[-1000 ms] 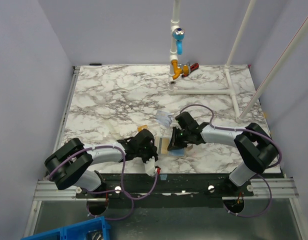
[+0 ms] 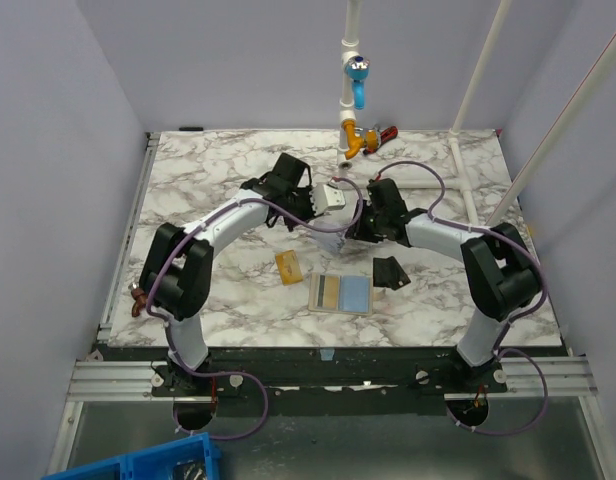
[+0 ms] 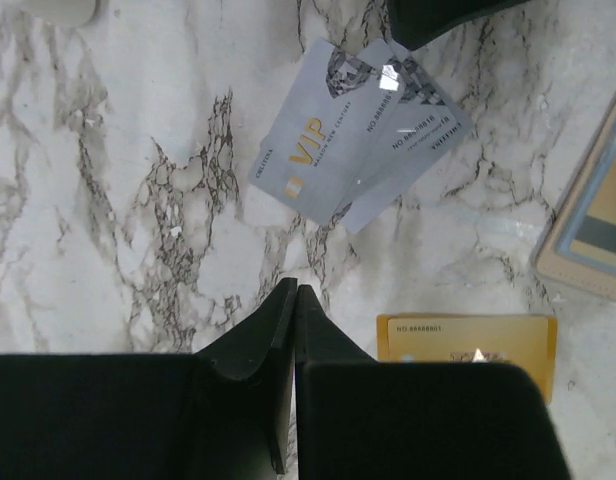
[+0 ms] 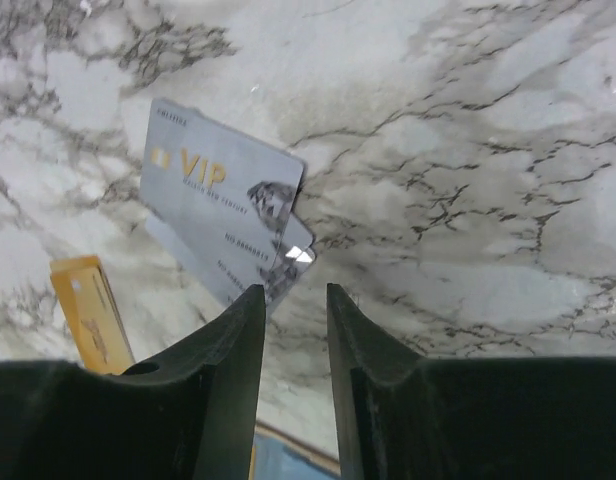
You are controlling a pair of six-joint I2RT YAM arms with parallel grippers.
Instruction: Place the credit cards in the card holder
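Note:
Two silver VIP cards lie overlapped on the marble, also seen in the right wrist view (image 4: 213,200). A gold card (image 3: 468,340) lies nearer the front. The open card holder (image 2: 340,293), with cards in its pockets, sits at the front centre. My left gripper is shut with nothing showing between its fingers, above the marble beside the silver cards. My right gripper is part open over the silver cards, at their lower edge in its view, with nothing between its fingers.
A black item (image 2: 388,273) lies right of the holder. White pipes (image 2: 408,183) with a tap stand at the back. The marble to the left is mostly clear.
Both arms have moved back from the front over the card holder toward the silver cards, uncovering the holder and gold card.

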